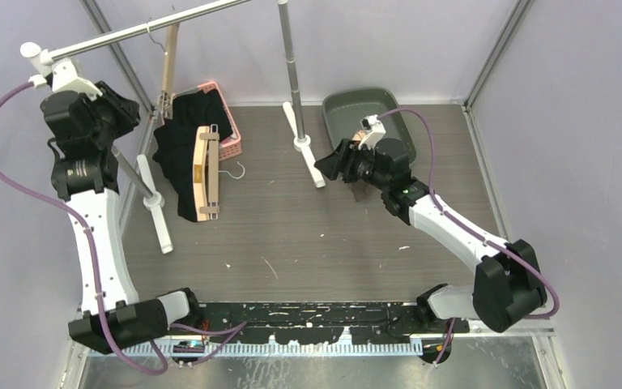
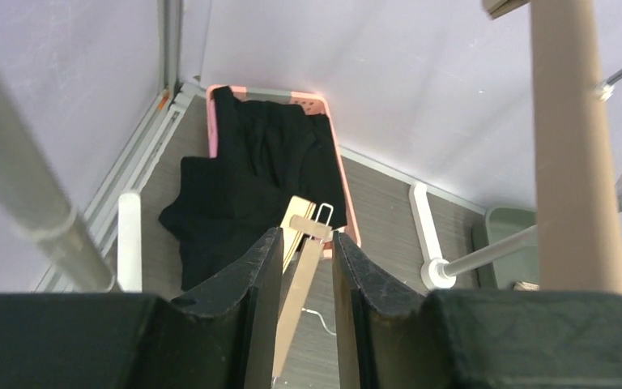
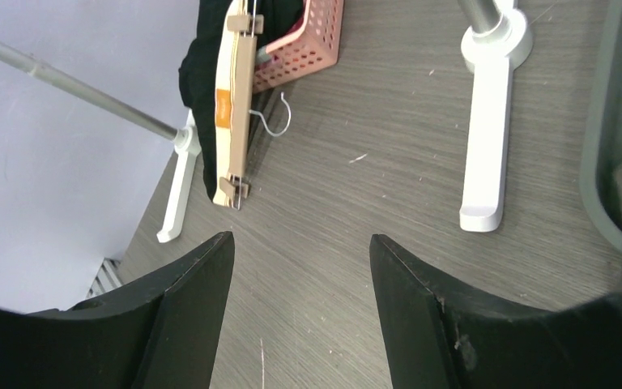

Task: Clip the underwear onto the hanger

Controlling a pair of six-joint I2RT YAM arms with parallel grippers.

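Note:
A wooden clip hanger (image 1: 206,174) with a white hook lies on black cloth (image 1: 180,154) spilling from the pink basket (image 1: 232,142) onto the floor; the right wrist view shows it too (image 3: 240,113). My left gripper (image 1: 125,113) is high at the rail's left end; in its wrist view its fingers (image 2: 259,292) are apart, the fallen hanger seen far below between them, nothing in them. Another wooden hanger (image 1: 168,65) still hangs on the rail, close beside that gripper. My right gripper (image 1: 332,166) is open and empty above the floor by the green tub.
The rail's post feet (image 1: 308,162) stand either side of the hanger. A green tub (image 1: 348,109) is at the back right with items in it. The middle and front of the floor are clear.

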